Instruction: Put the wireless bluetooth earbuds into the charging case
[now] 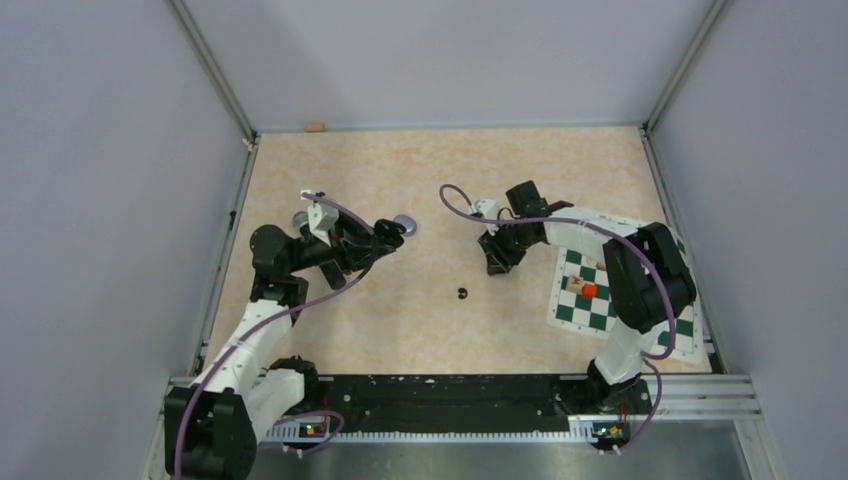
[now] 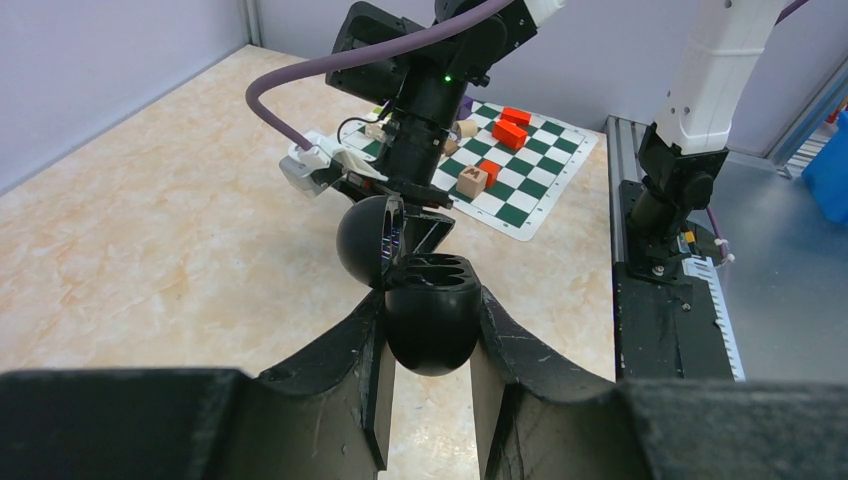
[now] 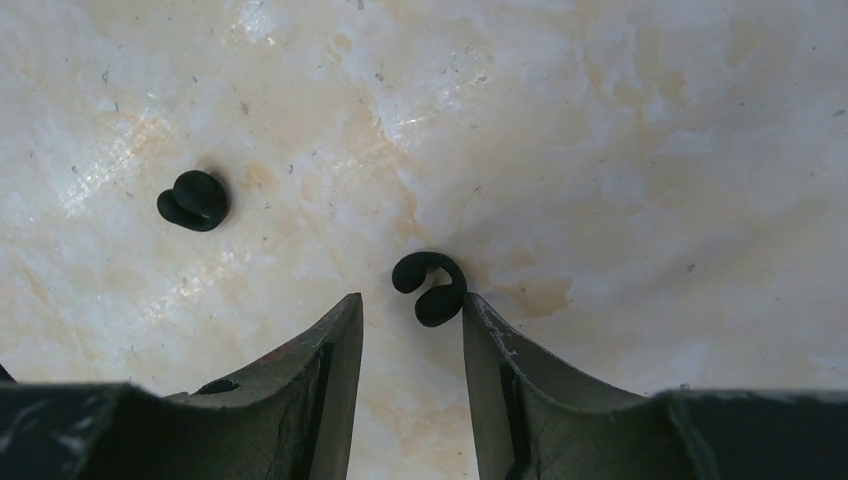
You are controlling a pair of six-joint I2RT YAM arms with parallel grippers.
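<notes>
Held up in the air, the black charging case [image 2: 432, 320] has its lid [image 2: 368, 240] raised; my left gripper is shut on the case body. Recesses show in the case's upper face. In the right wrist view, one black C-shaped earbud [image 3: 447, 290] lies on the table at the fingertips of my open right gripper, close by the right-hand finger; I cannot tell whether they touch. The second black earbud [image 3: 197, 200] lies apart from it, and the top view shows it [image 1: 462, 293] on bare table left of the right arm.
A green-and-white checkered mat [image 1: 566, 313] with several small blocks lies at the right, partly under the right arm. Behind the left gripper is a round grey-blue object [image 1: 405, 224]. The table's middle is mostly clear.
</notes>
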